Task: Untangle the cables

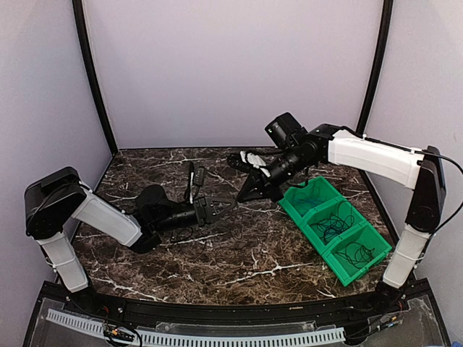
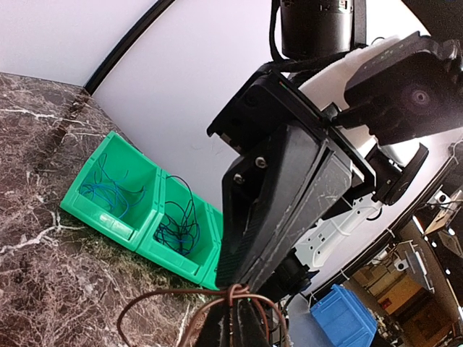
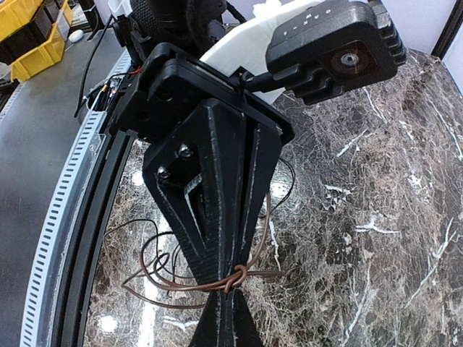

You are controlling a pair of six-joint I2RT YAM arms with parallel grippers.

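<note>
A thin brown cable is drawn into a loop and a small knot in front of the tips of my right gripper. Those fingers are closed on the cable, which runs out from their tips. My left gripper faces it from the left, tips almost meeting. In the right wrist view the left fingers stand inside the brown loops, with the knot near their tips. The left gripper is partly open, with brown cable between its fingertips. Exactly how the strands cross in the knot is hard to tell.
A green three-compartment bin stands at the right of the marbled table, with thin blue and dark cables in it. A dark cable loops behind the left fingers. The front middle of the table is clear.
</note>
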